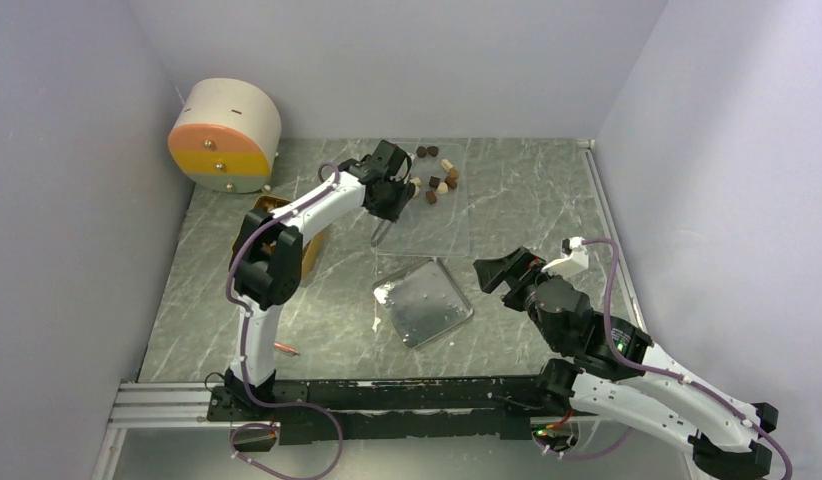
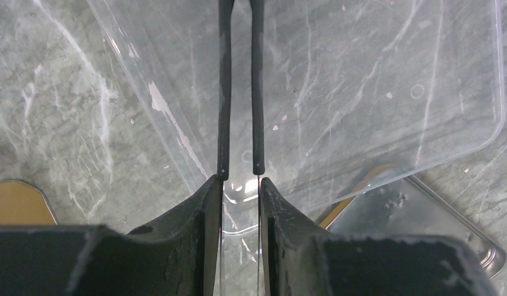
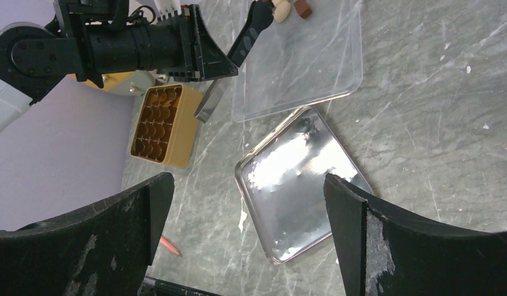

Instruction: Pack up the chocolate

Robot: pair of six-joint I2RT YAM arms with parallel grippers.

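Several brown and cream chocolates [image 1: 451,182] sit in a clear tray [image 1: 427,230] at the back middle, also at the top of the right wrist view [image 3: 303,8]. My left gripper hovers over that tray with long dark tongs between its fingers; whether it grips them firmly cannot be told. A gold box with round compartments [image 3: 183,132] stands left of the clear tray, partly under my left arm. My right gripper is open and empty at the front right, over the table.
A metal tray [image 1: 423,302] lies at front middle. A striped drum-shaped cabinet [image 1: 224,135] stands back left. A small orange item [image 3: 170,245] lies at front left. The right half of the table is mostly clear.
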